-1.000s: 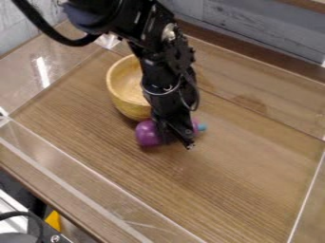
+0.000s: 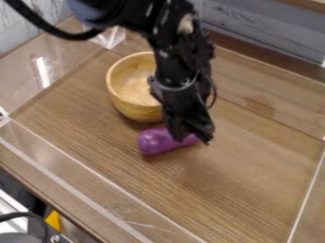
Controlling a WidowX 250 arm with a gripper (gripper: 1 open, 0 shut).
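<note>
My black gripper (image 2: 191, 125) hangs over the middle of the wooden table, shut, with nothing seen held between its fingers. Just below it lies a purple elongated object (image 2: 162, 142) on its side, partly hidden at its right end by the fingers. Behind the arm, a yellow bowl (image 2: 127, 81) stands at the upper left of the object, its right part hidden by the arm.
The table (image 2: 241, 190) is clear to the right and in front. A wall (image 2: 267, 38) runs along the back. Black cable and a small yellow item are at the lower left, off the table's edge.
The gripper has risen slightly off the purple object, which now shows more fully beneath it.
</note>
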